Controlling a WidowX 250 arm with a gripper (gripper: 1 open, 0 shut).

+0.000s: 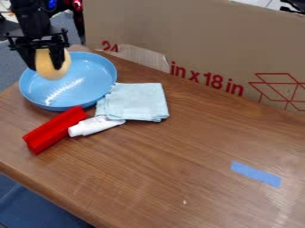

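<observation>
My black gripper (48, 46) is at the top left, shut on a pale orange-yellow oval object (52, 64), which it holds low over the left back part of a blue plate (74, 91). Whether the object touches the plate I cannot tell. In front of the plate lie a long red block (53, 130) and a white tube (95, 126). A folded pale blue cloth (135, 102) lies at the plate's right.
A large cardboard box (202, 44) stands along the back of the wooden table (167, 169). A strip of blue tape (255, 175) is at the right. The middle and front of the table are clear.
</observation>
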